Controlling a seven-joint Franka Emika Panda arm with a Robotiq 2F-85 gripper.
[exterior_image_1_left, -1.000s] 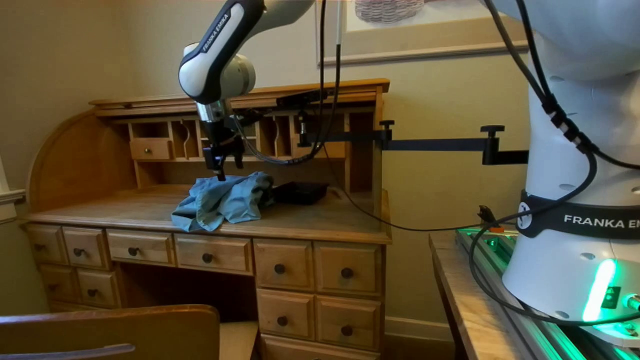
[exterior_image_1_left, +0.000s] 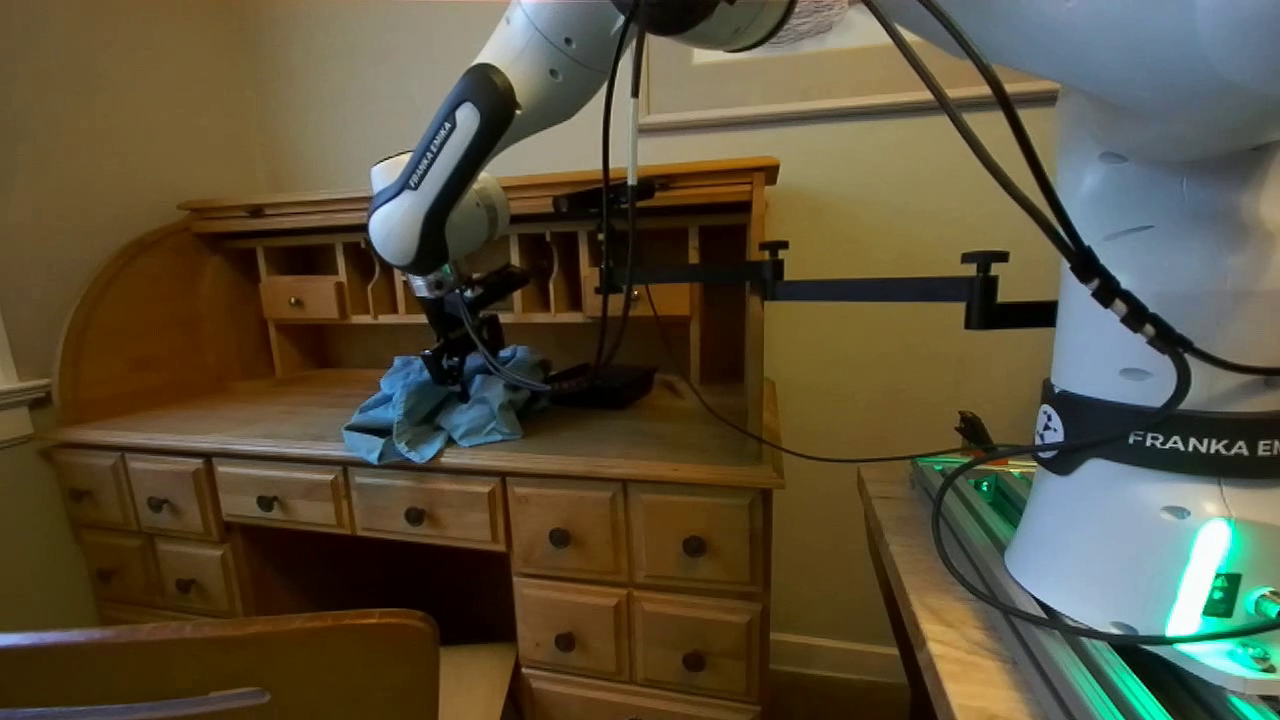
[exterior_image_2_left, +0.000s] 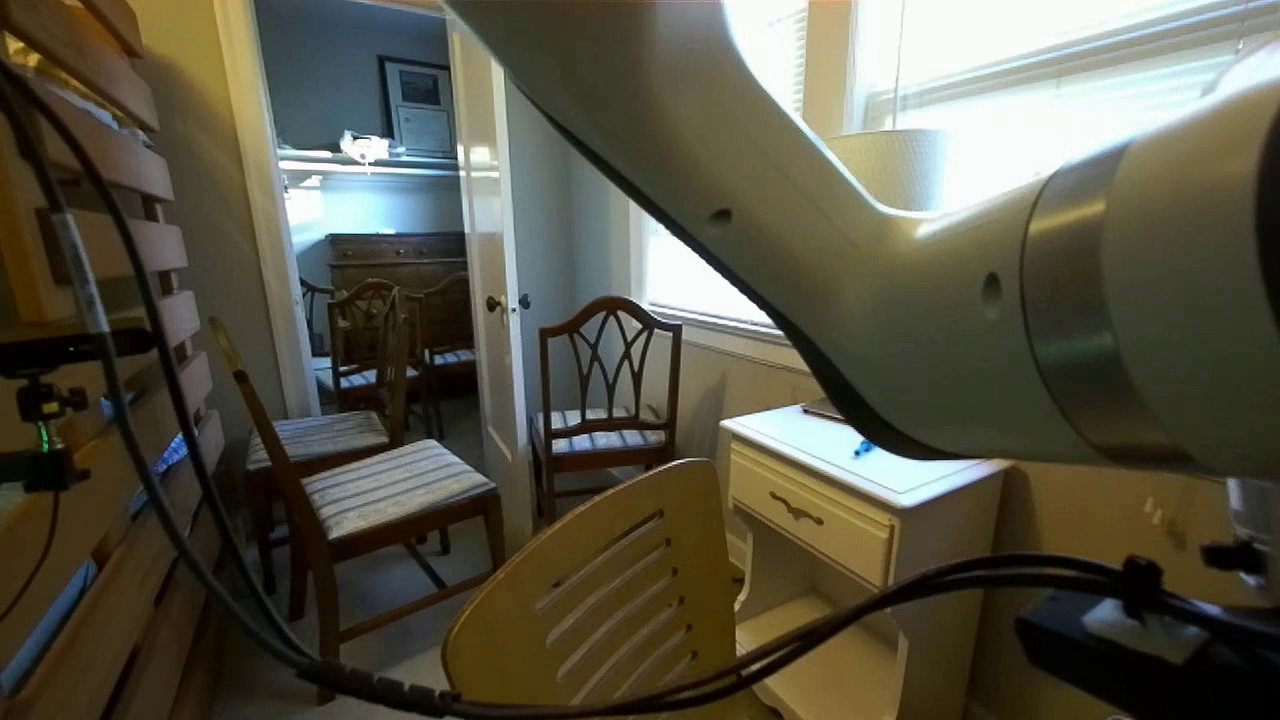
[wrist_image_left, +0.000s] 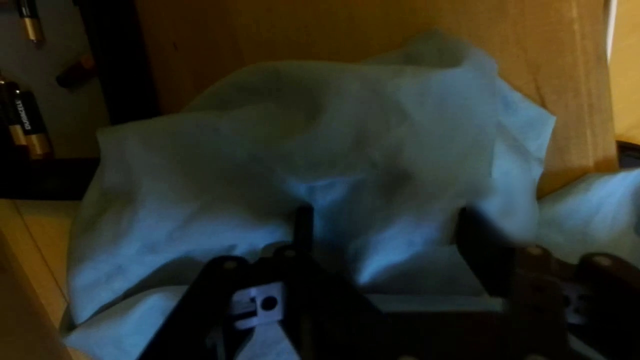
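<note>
A crumpled blue cloth (exterior_image_1_left: 446, 414) lies on the desktop, its left part draping toward the front edge. My gripper (exterior_image_1_left: 453, 374) points down into it in exterior view 1, with the fingertips among the folds. Seen from the wrist, the cloth (wrist_image_left: 360, 138) fills most of the picture, and my gripper has its two dark fingers well apart, cloth bunched up in the gap between them. The fingers stand part open, and neither finger visibly pinches the fabric. Exterior view 2 shows the arm but not the fingers.
A black tray (exterior_image_1_left: 603, 386) stands just to the right of the cloth; batteries (wrist_image_left: 30, 120) lie in it. The roll-top desk's cubbyholes (exterior_image_1_left: 540, 270) rise at the back. Bare desktop (exterior_image_1_left: 288, 402) stretches to the left. A chair back (exterior_image_1_left: 228, 660) is in front, and a cable hangs from the arm.
My gripper has come down from above the cloth and tilted somewhat, so its fingertips are now in the folds. The cloth lies in about the same place.
</note>
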